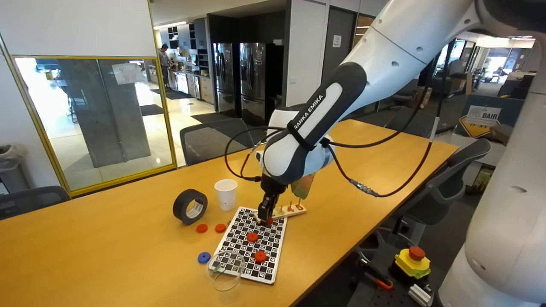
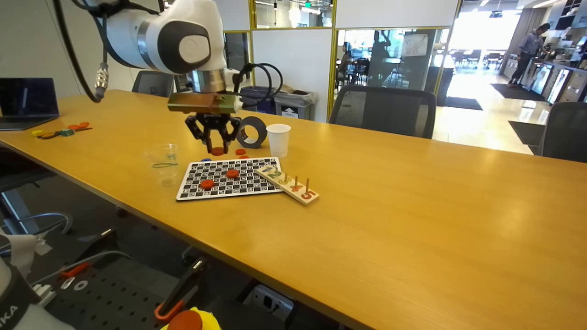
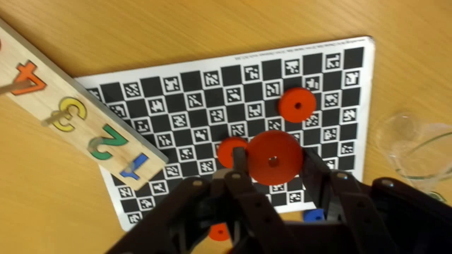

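Observation:
A red disc with a centre hole [image 3: 275, 157] is pinched between the fingers of my gripper. In exterior view 2 the gripper [image 2: 218, 151] hangs above the black-and-white board [image 2: 253, 187], with the disc between its fingertips. Two more red discs lie on that board, one [image 3: 297, 105] toward the clear cup's side and another [image 3: 229, 149] partly hidden behind the held disc. The wooden peg rack [image 3: 99, 127] bears coloured numbers and upright pegs. One end of it rests over the board's edge, and no discs show on the pegs in view.
Beside the board lie loose red discs [image 1: 201, 228] and a blue disc [image 1: 204, 257]. A clear cup [image 1: 225, 270] stands near one corner. Black tape [image 1: 190, 207] and a white paper cup [image 1: 225, 194] are at the back. Much of the table right of the rack is bare in exterior view 2.

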